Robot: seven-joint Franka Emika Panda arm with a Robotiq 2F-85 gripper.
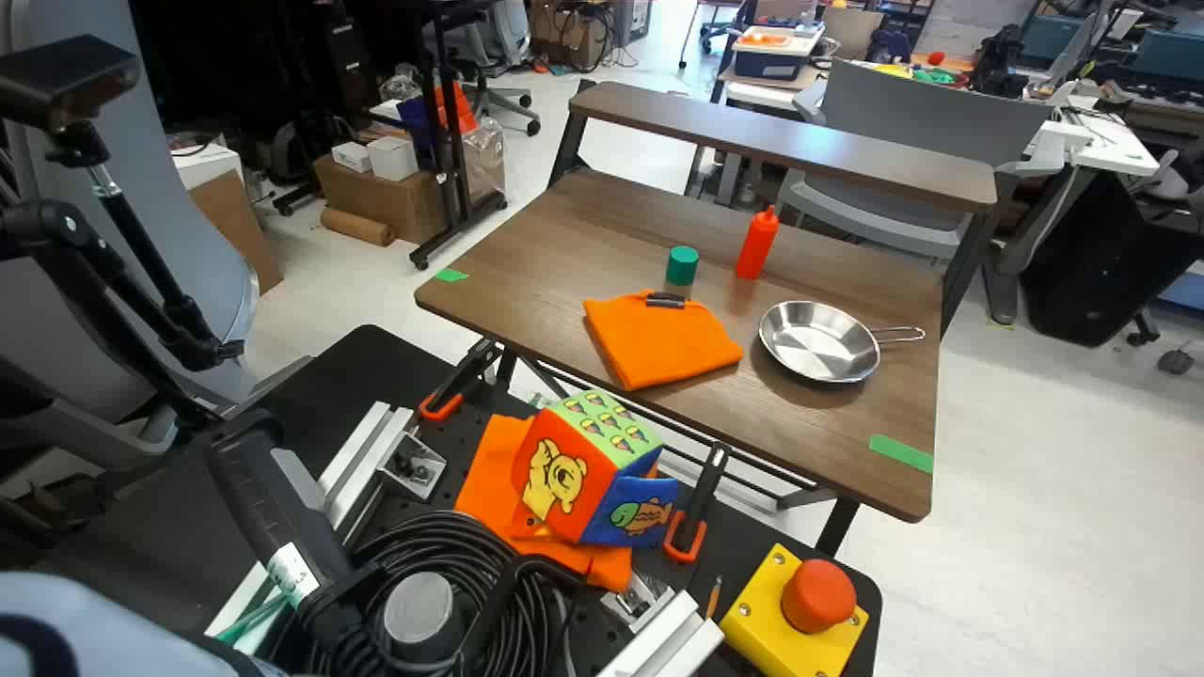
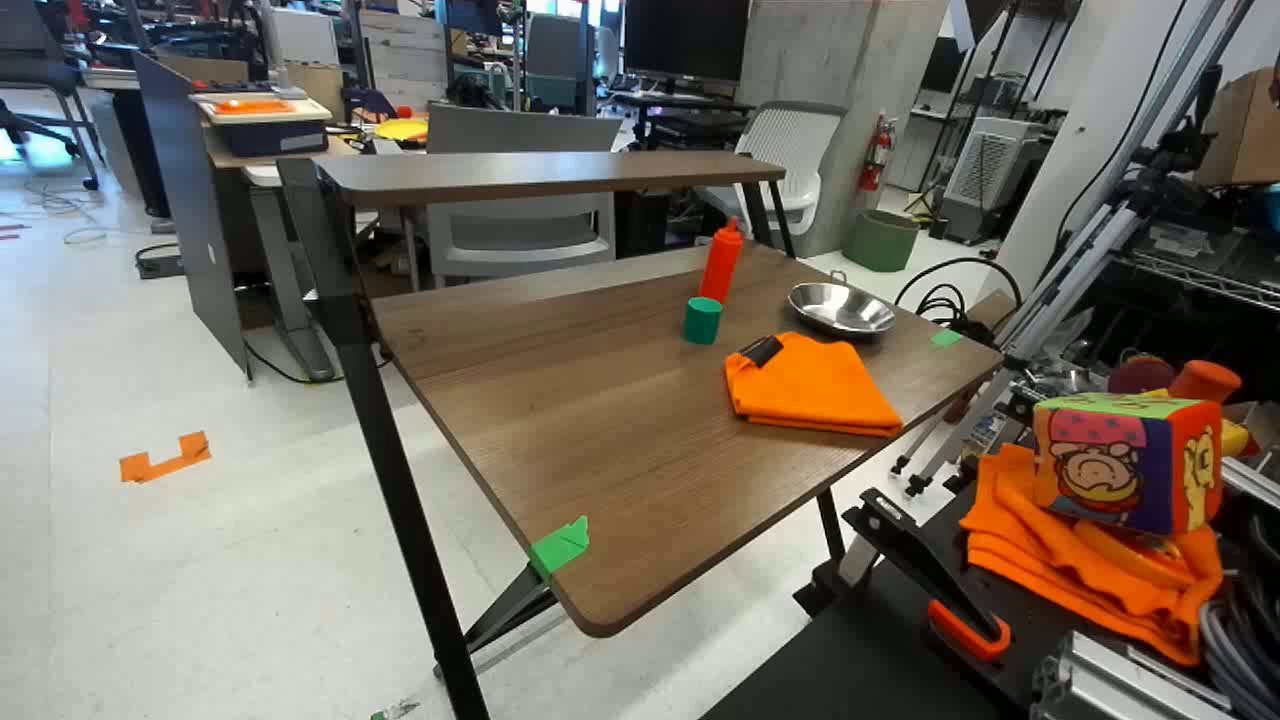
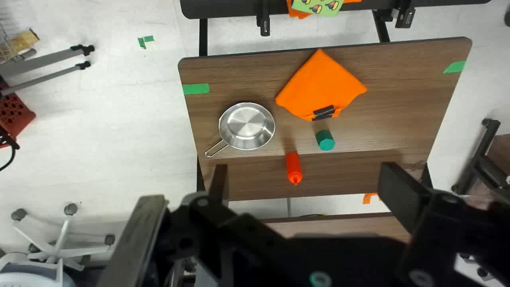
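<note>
Seen from above in the wrist view, my gripper is open, its dark fingers wide apart and empty. Far below it is a brown table (image 3: pixel 382 114). On that table lies a folded orange cloth (image 3: pixel 318 88) with a black clip (image 3: pixel 323 113) at one corner. A small green cylinder (image 3: pixel 325 140) stands close to the clip. The red squeeze bottle (image 3: pixel 293 168) stands upright, as the exterior views show. An empty steel pan (image 3: pixel 247 126) with a wire handle rests on the tabletop. In neither exterior view does the gripper appear.
A raised shelf (image 1: pixel 790 145) runs along one long side of the table. Beyond the opposite side, a black bench (image 1: pixel 418 508) carries a soft picture cube (image 1: pixel 593 463), orange cloth, cables and a yellow box with a red button (image 1: pixel 807 609). Much of the tabletop is bare.
</note>
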